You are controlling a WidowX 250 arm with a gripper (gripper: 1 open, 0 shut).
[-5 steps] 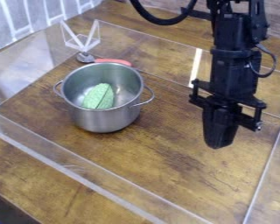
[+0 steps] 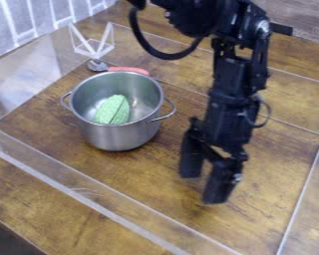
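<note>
A steel pot (image 2: 117, 134) with two side handles stands at the left of the wooden board. Inside it lies a pale green oblong item (image 2: 112, 110). My black gripper (image 2: 205, 169) hangs low to the right of the pot, open and blurred, with nothing visible between its fingers.
A spoon (image 2: 99, 66) with an orange handle lies behind the pot, near a white wire stand (image 2: 93, 42). Clear plastic edges border the work area. The board (image 2: 149, 199) is bare at the front and right.
My gripper has moved left toward the pot and lower, and its fingers are now blurred. The pot and green item have not moved.
</note>
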